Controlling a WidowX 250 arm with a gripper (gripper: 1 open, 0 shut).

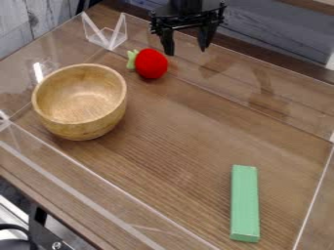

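Note:
My black gripper [183, 37] is at the top centre of the camera view, open, its two fingers pointing down above the wooden table. Below and left of it a red round object with a green top [148, 63], like a strawberry or tomato, rests on the table. Nothing shows between the fingers.
A wooden bowl [80, 99] sits at the left. A white wire-like object [104, 31] stands at the top left. A long green block [244, 202] lies at the lower right. The centre of the table is clear.

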